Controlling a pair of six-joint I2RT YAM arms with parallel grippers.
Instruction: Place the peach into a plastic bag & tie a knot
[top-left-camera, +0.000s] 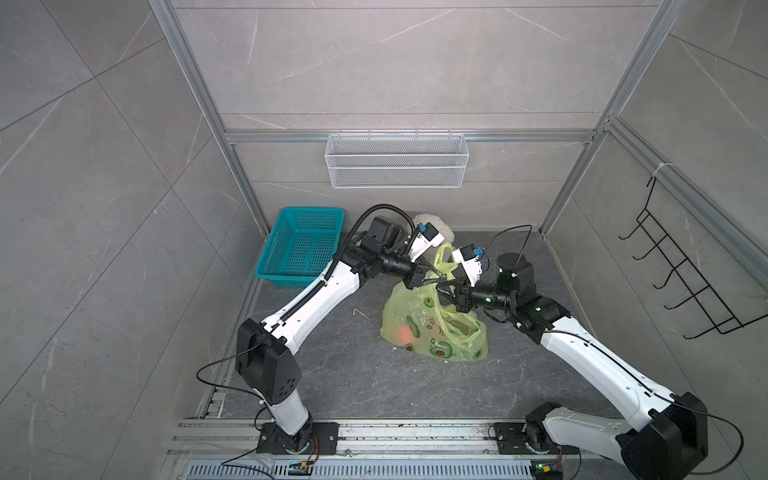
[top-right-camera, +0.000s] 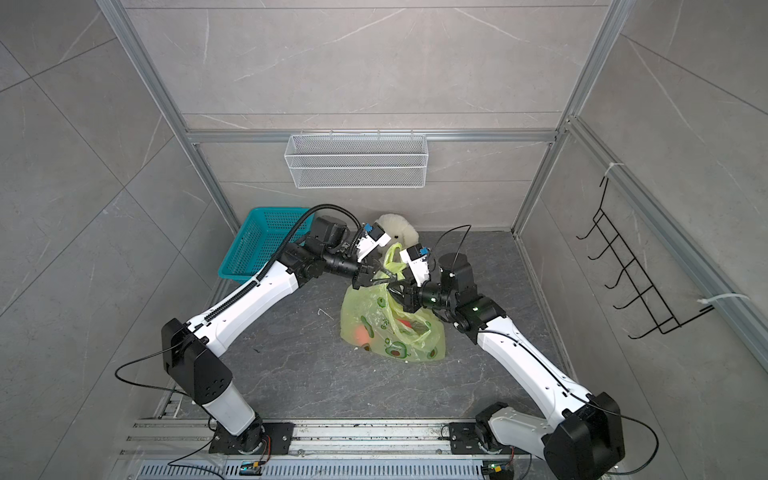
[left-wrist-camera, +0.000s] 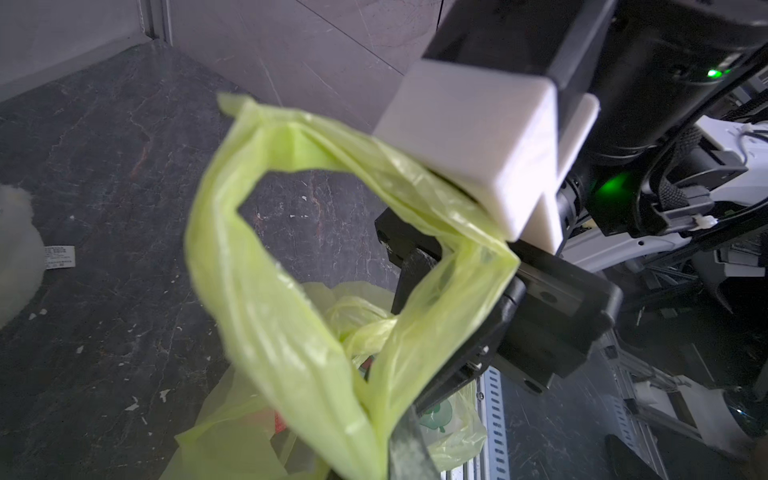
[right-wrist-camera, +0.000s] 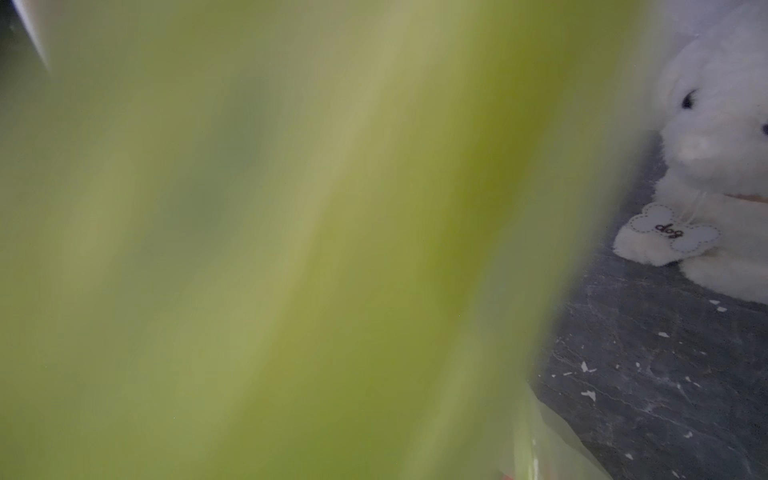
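Note:
A light green plastic bag (top-left-camera: 436, 324) with avocado prints stands mid-table, and the peach (top-left-camera: 404, 334) shows through its lower left side. My left gripper (top-left-camera: 438, 280) and right gripper (top-left-camera: 445, 291) meet at the bag's top, their fingers crossing closely. Both are shut. In the left wrist view a handle loop (left-wrist-camera: 264, 320) rises upright beside the right gripper's black fingers (left-wrist-camera: 472, 344), its strands gathering low at a grey fingertip. Whether film lies between either pair of fingers is hidden. Blurred green film (right-wrist-camera: 320, 240) covers most of the right wrist view.
A white toy dog (right-wrist-camera: 720, 200) sits behind the bag. The teal basket (top-left-camera: 276, 268) stands back left, a white wire rack (top-left-camera: 397, 160) hangs on the rear wall, and black hooks (top-left-camera: 680, 268) hang at right. The front of the table is clear.

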